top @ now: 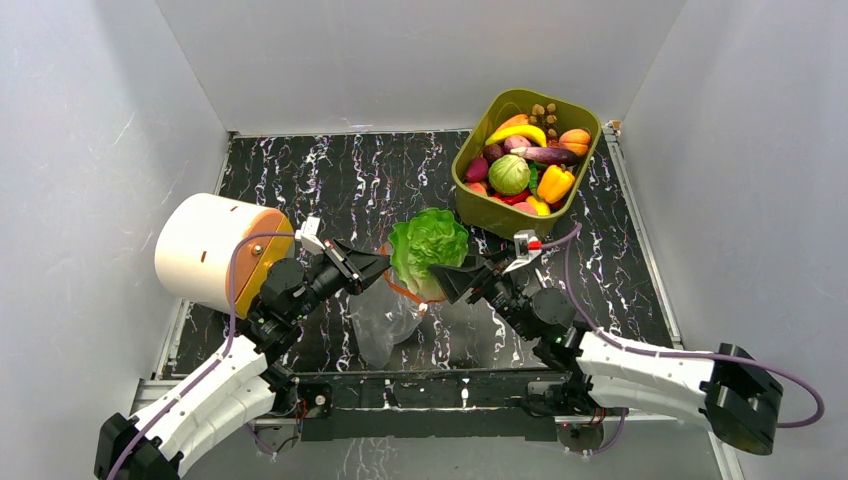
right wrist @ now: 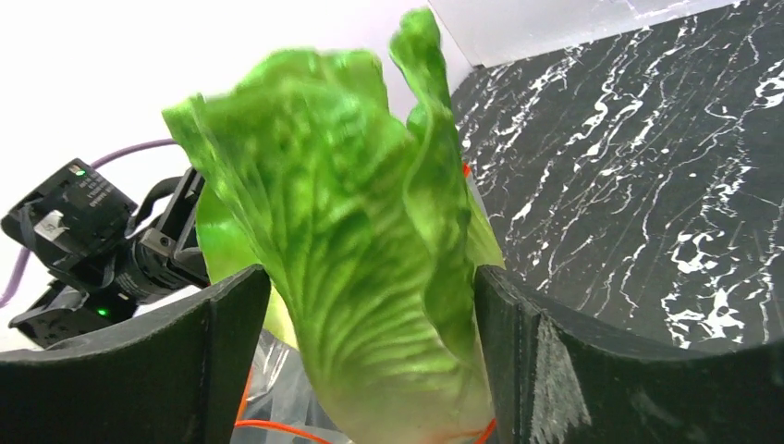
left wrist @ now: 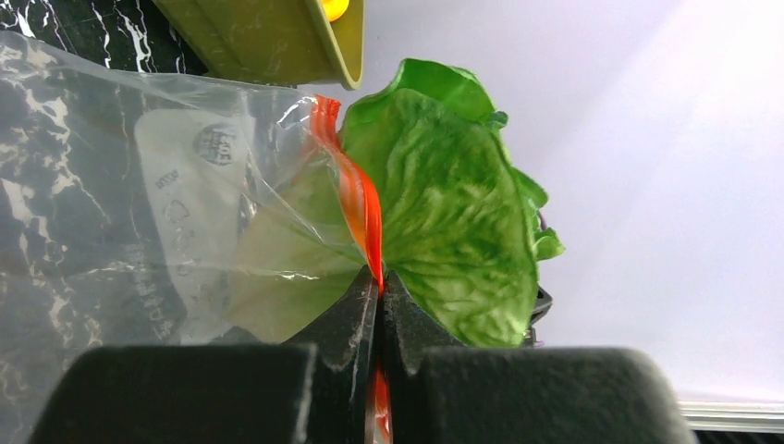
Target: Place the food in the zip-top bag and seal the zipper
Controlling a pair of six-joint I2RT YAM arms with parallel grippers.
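Note:
The clear bag (top: pixel 382 325) with its orange zip band (left wrist: pixel 351 185) hangs from my left gripper, which is shut on the bag's edge at the mouth. A green lettuce (top: pixel 428 245) stands in the mouth. In the left wrist view, the pale lower part of the lettuce (left wrist: pixel 444 203) shows through the film, while its leafy top sticks out past the band. My right gripper is open around the lettuce (right wrist: pixel 361 231); its fingers (right wrist: pixel 527 342) stand apart on both sides. Whether they touch the leaves, I cannot tell.
At the back right stands a green basket (top: pixel 470 205) full of toy fruit and vegetables, close to the right arm. A white roll (top: pixel 205 250) with an orange end lies at the left, next to the left arm. Dark marbled table (top: pixel 300 180) is free at the back left.

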